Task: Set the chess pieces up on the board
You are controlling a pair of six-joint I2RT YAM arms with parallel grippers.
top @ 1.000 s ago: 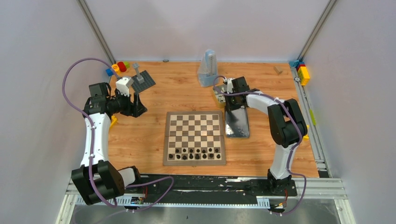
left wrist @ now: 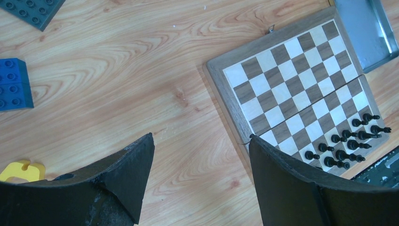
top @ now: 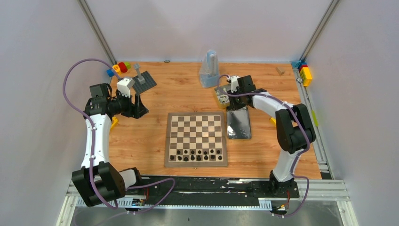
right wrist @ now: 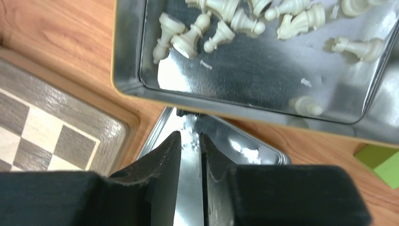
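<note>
The chessboard [top: 167,141] lies mid-table, with black pieces [top: 198,157] standing in two rows along its near side. In the right wrist view, white pieces [right wrist: 294,23] lie jumbled in a shallow tray [right wrist: 226,103], mostly on their sides. My right gripper is just in front of the near rim of that tray, its fingers slightly apart and nothing visible between them. My left gripper stands wide open and empty over bare wood left of the board. In the top view, the right arm partly hides the white pieces' tray.
Right of the board lies an empty metal tray [top: 238,125]. A bag-topped blue container [top: 209,70] stands at the back. Toy bricks [left wrist: 14,84] and a dark plate [top: 144,82] sit at the left. Bare wood surrounds the board's left side.
My right gripper has shifted slightly right, uncovering more of the white pieces. The left arm and the board are unchanged.
</note>
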